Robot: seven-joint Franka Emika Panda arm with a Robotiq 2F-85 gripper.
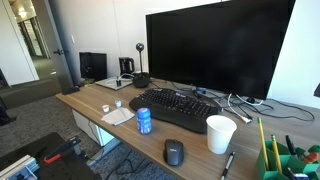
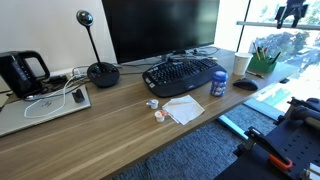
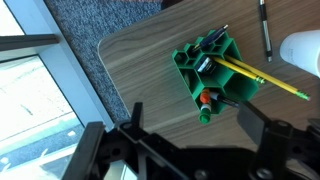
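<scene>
In the wrist view my gripper is open, its two dark fingers wide apart with nothing between them. It looks down on a green desk organizer (image 3: 190,70), whose compartments hold pens, two yellow pencils (image 3: 262,75) and a red-and-green item (image 3: 204,106). The organizer (image 1: 269,172) stands at the right end of the desk in exterior view 1. A white cup (image 1: 221,133) is to its left, and a dark pen (image 1: 229,163) lies on the desk between them. At the top right of exterior view 2, the gripper (image 2: 291,14) hangs above the organizer.
A blue can (image 1: 144,121) and a black mouse (image 1: 174,152) stand near the front edge. Behind them are a keyboard (image 1: 175,107) and a large monitor (image 1: 215,48). A white napkin (image 2: 183,109) and small white cups (image 2: 160,116) lie farther left. Bare desk (image 2: 75,140) extends around them.
</scene>
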